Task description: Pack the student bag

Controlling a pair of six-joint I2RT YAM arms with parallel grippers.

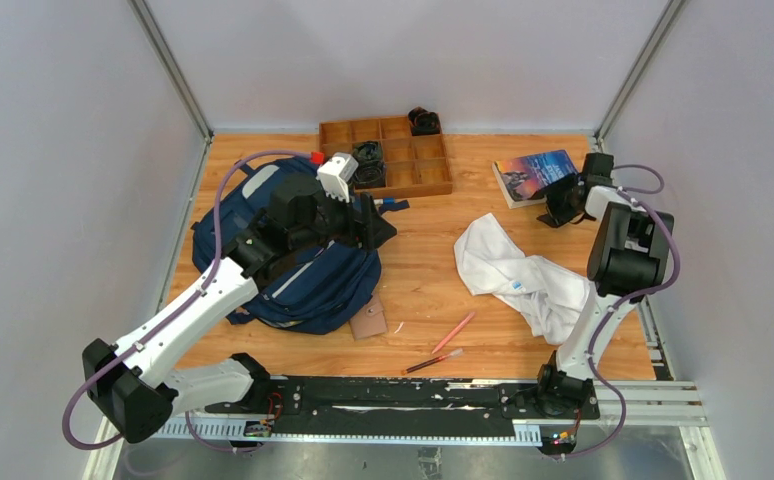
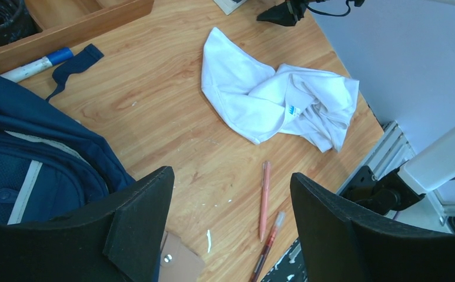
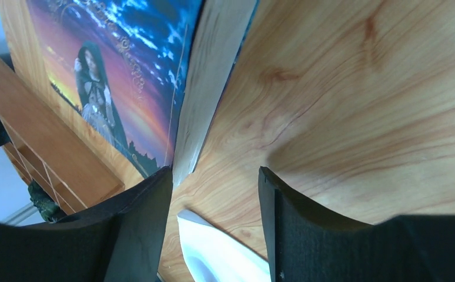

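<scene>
A navy bag (image 1: 313,297) with pale trim lies at the left of the table. Over its right part hangs my left gripper (image 1: 381,222), open and empty; its two fingers (image 2: 140,214) stand wide apart in the left wrist view. At the back right lies a thick book (image 1: 528,176) with a blue and orange cover, flat on the wood. My right gripper is open at the book's near right edge. In the right wrist view its left finger (image 3: 154,202) overlaps the book's corner, while bare wood shows between the fingers; contact cannot be told.
A wooden compartment box (image 1: 433,188) holding dark items stands at the back. A crumpled white cloth (image 1: 508,270) lies right of centre. In front are a pink pen (image 1: 453,332), a dark brush-like pen (image 1: 433,361) and a tan wallet-like piece (image 1: 369,319). A blue-capped marker (image 2: 37,66) lies by the box.
</scene>
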